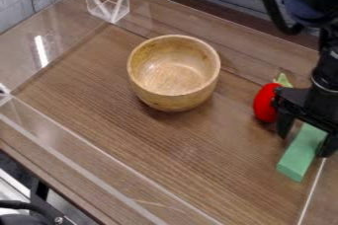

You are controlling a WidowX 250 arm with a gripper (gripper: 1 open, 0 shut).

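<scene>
My black gripper (298, 120) is low at the right edge, its fingers straddling the upper part of a green block (301, 162) that lies on the table. Whether the fingers touch the block is hard to tell. A red rounded object (270, 101) sits just left of the gripper, partly hidden by it, with a small yellow-green piece behind it.
A tan bowl (172, 71) stands left of centre on the brown table (119, 160). A clear wire-like or plastic item (106, 4) is at the back left. The left and front of the table are free.
</scene>
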